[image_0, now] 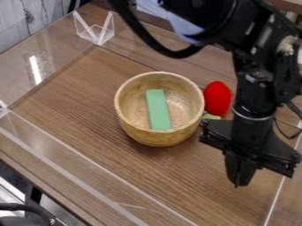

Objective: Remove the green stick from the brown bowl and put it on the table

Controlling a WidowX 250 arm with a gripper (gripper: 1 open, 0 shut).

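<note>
The green stick (157,109) is a flat, blunt bar lying inside the brown bowl (127,122), running lengthwise from the back wall toward the front. To the right of the bowl, over the table (141,181), is my black gripper (239,175), pointing down. It stands apart from the stick. Its dark fingers overlap in this view, so their gap cannot be judged, and no object shows at their tips.
A red rounded object (216,94) sits close to the bowl's right side, partly behind the arm. A clear angular container (94,31) stands at the far left. Bare table lies left of the bowl and in front of it.
</note>
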